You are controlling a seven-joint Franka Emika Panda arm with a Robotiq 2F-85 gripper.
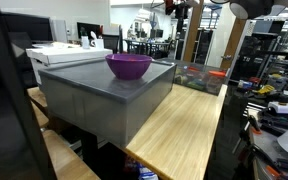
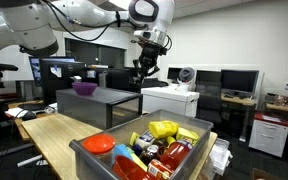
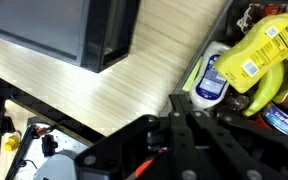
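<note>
My gripper point(image 2: 138, 79) hangs in the air above the grey bin point(image 2: 89, 168), clear of everything in it. In the wrist view the gripper is at the lower edge, shut, with nothing showing between its fingers. A purple bowl point(image 1: 129, 66) stands upright on top of the long grey box point(image 1: 124, 108). Inside the bin are a red plate point(image 2: 99, 143), a yellow bottle point(image 2: 164, 129) and several other items. The wrist view also shows a white bottle point(image 3: 212, 80) and a yellow banana point(image 3: 267, 87) there.
Bare wooden tabletop point(image 1: 179, 133) stretches beside the grey box. A white box point(image 1: 69, 54) lies behind the bowl. Monitors point(image 2: 238, 82) stand on desks in the background.
</note>
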